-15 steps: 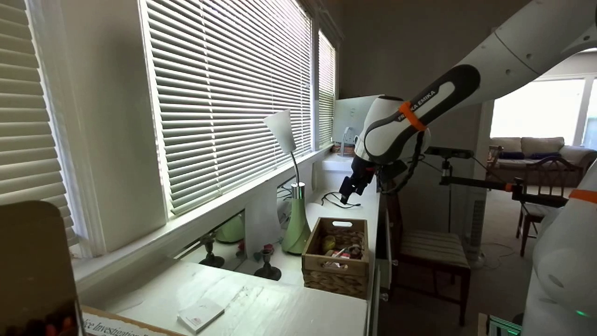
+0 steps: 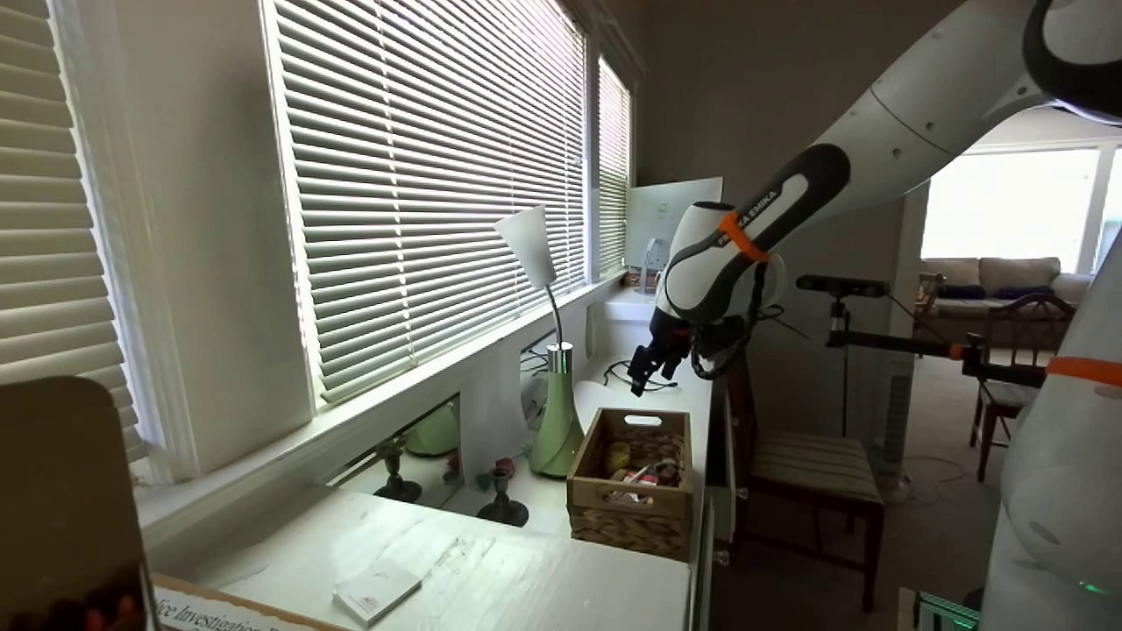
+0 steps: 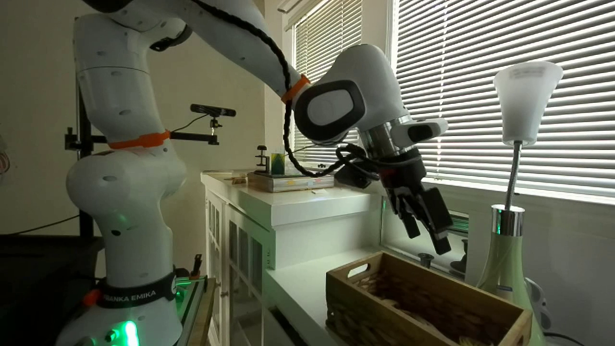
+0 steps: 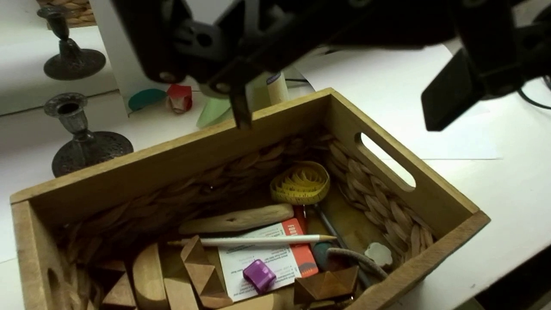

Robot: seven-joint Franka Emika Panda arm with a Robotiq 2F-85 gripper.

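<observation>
My gripper point(image 3: 427, 239) stands open above the wooden box, its fingers apart and nothing between them. In the wrist view both dark fingers point(image 4: 444, 103) hang over the far side of the box, well clear of its contents. The box point(image 4: 170, 144) has a wooden rim and woven inner walls. Inside lie a coiled yellow measuring tape point(image 4: 300, 183), a white pencil point(image 4: 268, 240), a wooden stick point(image 4: 237, 218), a red and white card point(image 4: 235, 261), a purple block point(image 4: 259, 275), several wooden pieces point(image 4: 201, 274) and a pale flower-shaped piece point(image 4: 378, 255).
Beside the box stands a green lamp point(image 2: 555, 421) with a white shade, close to the window side. A dark candlestick point(image 4: 88, 144) is near the box's left edge. Bare white counter point(image 4: 480, 181) shows on the box's other side, with a cable point(image 2: 642, 377) behind.
The arm has come lower and moved leftward in exterior view 1, bringing the gripper nearer to the box. The box and lamp have stayed in place.
</observation>
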